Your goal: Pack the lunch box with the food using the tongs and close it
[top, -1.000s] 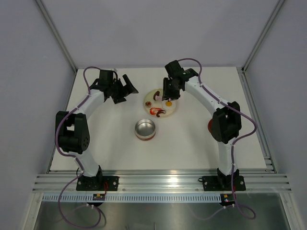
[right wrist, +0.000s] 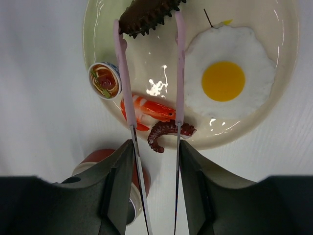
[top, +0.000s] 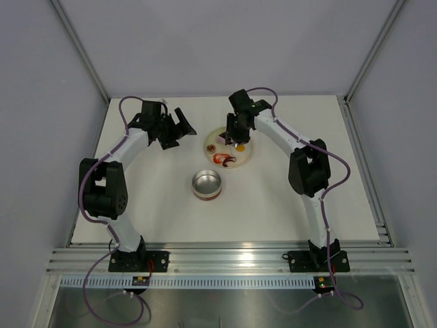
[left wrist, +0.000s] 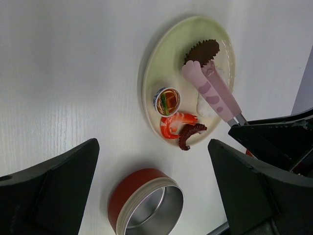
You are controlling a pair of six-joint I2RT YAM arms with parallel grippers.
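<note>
A cream plate [top: 216, 158] carries a fried egg [right wrist: 223, 75], a dark spiky piece [right wrist: 145, 14], a small cup of food [right wrist: 103, 81], a shrimp [right wrist: 148, 109] and a tentacle [right wrist: 170, 130]. My right gripper is over the plate with pink-tipped tongs; the tips straddle the dark piece, apart from each other, and whether they grip it I cannot tell. My left gripper [top: 180, 123] stands open to the upper left of the plate, empty. A round steel container with red outside [top: 206, 184] sits below the plate.
The white table is clear at the left and lower middle around the container. The right arm spans the table's right side.
My right gripper has moved left over the plate, toward the dark piece. The left arm has not moved.
</note>
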